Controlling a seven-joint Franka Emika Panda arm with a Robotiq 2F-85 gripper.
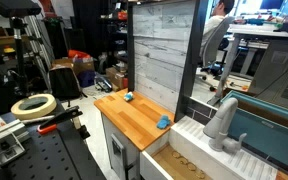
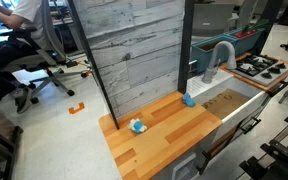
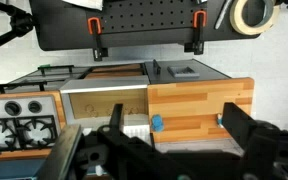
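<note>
My gripper appears in the wrist view with its two dark fingertips [image 3: 116, 114] well apart and nothing visibly held between them. It hangs over the toy-kitchen area. A wooden countertop [image 2: 156, 152] carries a blue object [image 2: 188, 100] near the sink end; the wrist view shows the same blue object [image 3: 157, 124] in the gap between my fingers. Farther along the wood lies a small blue-and-white object [image 2: 137, 125], also seen in exterior view 1 on the countertop [image 1: 128, 97]. What these small objects are is too small to tell.
A grey faucet [image 2: 219, 52] stands behind a basin with a brown bottom [image 2: 224, 104]. Beyond it is a stove [image 3: 8, 132] with burners. A whitewashed plank panel [image 2: 144, 55] rises behind the countertop. A tape roll [image 1: 34, 106] lies on the black table [image 1: 54, 155]. Most of the wood is clear.
</note>
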